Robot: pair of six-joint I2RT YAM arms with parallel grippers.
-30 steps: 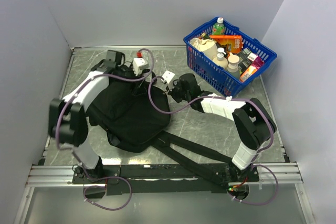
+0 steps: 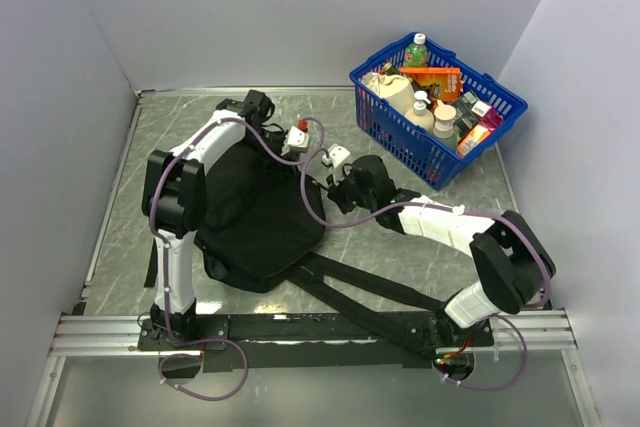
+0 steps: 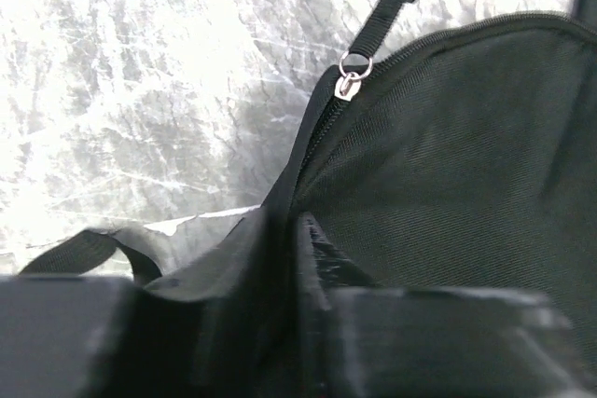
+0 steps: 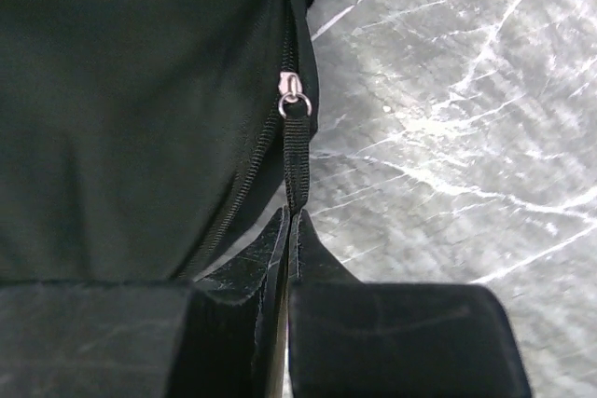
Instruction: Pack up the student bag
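A black backpack (image 2: 260, 237) lies on the marble floor, its straps trailing toward the front. My left gripper is down on the bag's zipper edge, black fabric at its fingertips; how far its fingers are closed is unclear. Just beyond it, in the left wrist view, are a silver zipper pull (image 3: 346, 85) and its strap. My right gripper is shut on the end of a black pull tab (image 4: 297, 156), drawn straight from a zipper ring (image 4: 291, 95) at the bag's edge.
A blue basket (image 2: 400, 137) full of bottles, packets and a cream bundle stands at the back right. A small red object (image 2: 302, 124) is behind the left gripper. Grey walls bound the back and sides; open floor lies below the basket.
Over the last second my left gripper has moved right along the bag's top. My right gripper has moved toward the front.
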